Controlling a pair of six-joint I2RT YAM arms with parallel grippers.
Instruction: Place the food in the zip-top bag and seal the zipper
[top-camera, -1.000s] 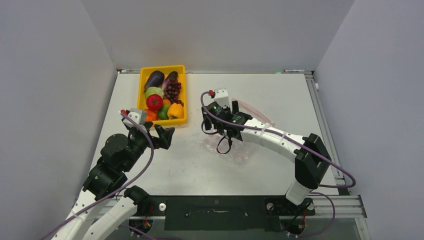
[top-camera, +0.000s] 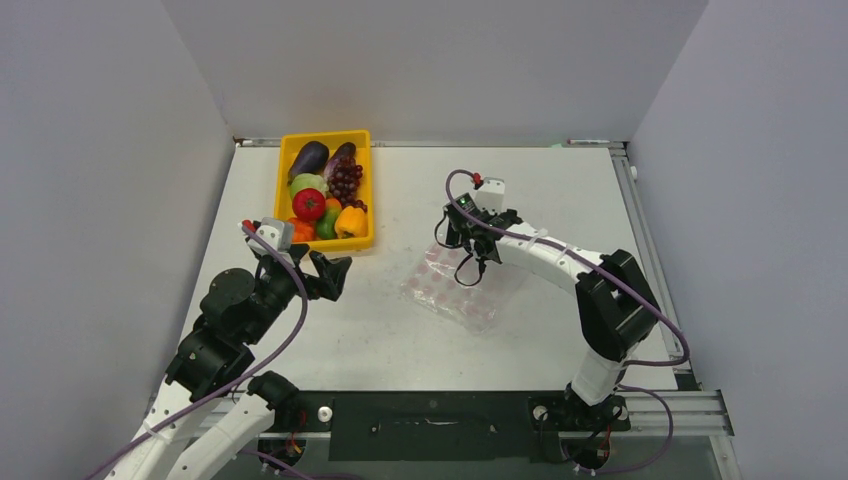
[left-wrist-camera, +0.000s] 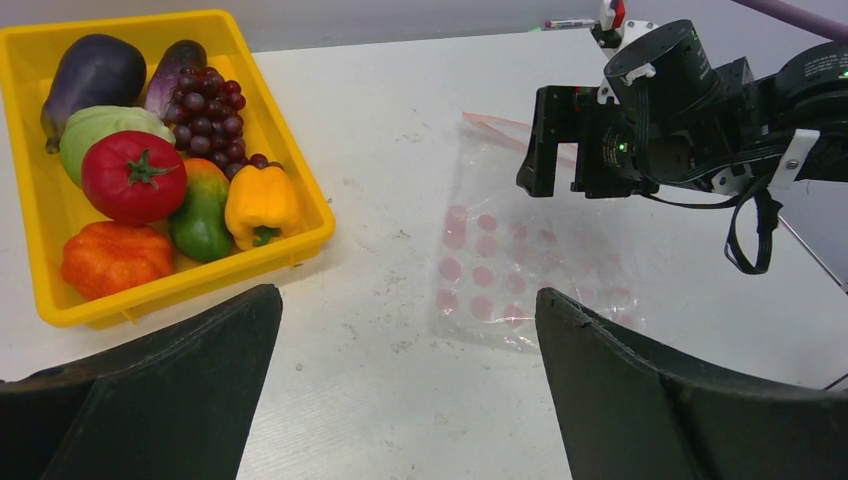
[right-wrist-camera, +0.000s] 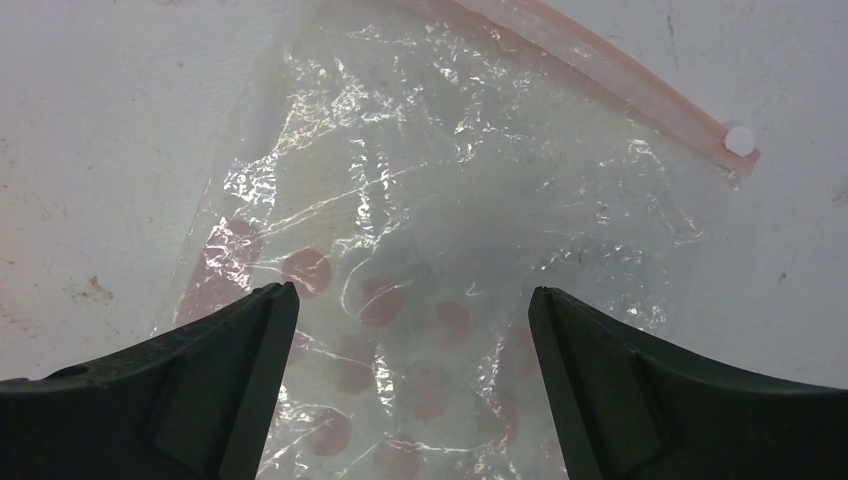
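Observation:
A clear zip top bag (top-camera: 450, 292) with rows of pink dots lies flat on the table. Its pink zipper strip (right-wrist-camera: 600, 62) carries a white slider (right-wrist-camera: 740, 140) at one end. Above the bag hovers my right gripper, open and empty; from overhead, its arm covers much of the zipper side. My left gripper stands open with nothing between its fingers, just below the yellow bin. In that bin rest a tomato (left-wrist-camera: 134, 177), a yellow pepper (left-wrist-camera: 262, 203), an orange pepper (left-wrist-camera: 117, 257), grapes (left-wrist-camera: 206, 118), a cabbage (left-wrist-camera: 110, 126) and an eggplant (left-wrist-camera: 97, 70).
The yellow bin (top-camera: 370, 190) stands at the table's back left. Bare white table (top-camera: 370, 340) shows in the middle front and at the back right. Grey walls enclose the back and both sides.
My right gripper has moved to the right over the bag, toward the zipper, which its arm now hides more from above. The left arm and the food look unmoved.

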